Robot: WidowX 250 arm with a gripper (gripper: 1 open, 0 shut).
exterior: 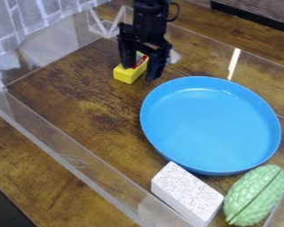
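Observation:
My black gripper (144,55) is at the top centre of the camera view, pointing down with its fingers around or just over a small yellow block (128,74) that has some red on it. The yellow block rests on the dark wooden table near the back. Whether the fingers touch or hold it is hard to tell, as the gripper partly hides it.
A large blue plate (209,124) fills the right middle. A white speckled block (186,192) and a pale green oblong object (255,194) lie at the front right. Clear walls edge the table. The left of the table is bare.

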